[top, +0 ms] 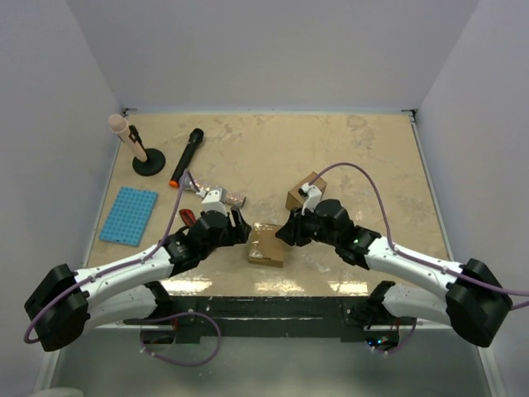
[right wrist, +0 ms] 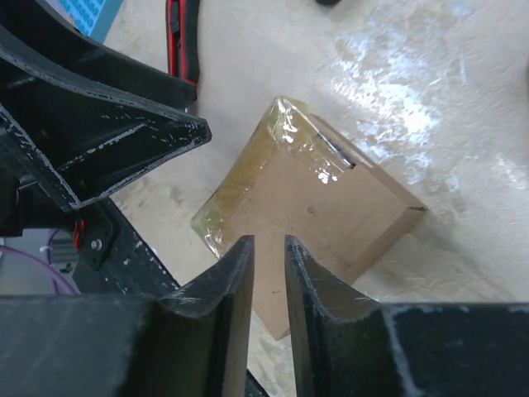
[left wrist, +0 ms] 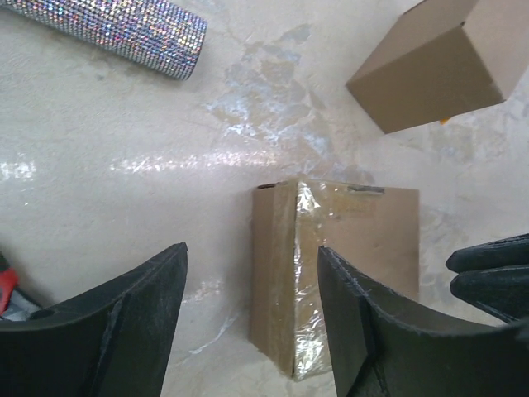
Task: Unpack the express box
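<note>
The taped cardboard box (top: 266, 246) lies on the table between my grippers, its clear tape shiny along one edge, as the left wrist view shows on the box (left wrist: 364, 240). My left gripper stands open above and left of it, nothing between its fingers. My right gripper is over the box (right wrist: 318, 207), its fingertips close together with a narrow gap and nothing seen between them; whether they touch the cardboard I cannot tell.
A second cardboard box (top: 304, 188) stands behind. A glittery cylinder (left wrist: 124, 37), a red-handled tool (top: 187, 217), a black microphone (top: 188, 155), a stand (top: 149, 164) and a blue mat (top: 128, 215) occupy the left. The back right is clear.
</note>
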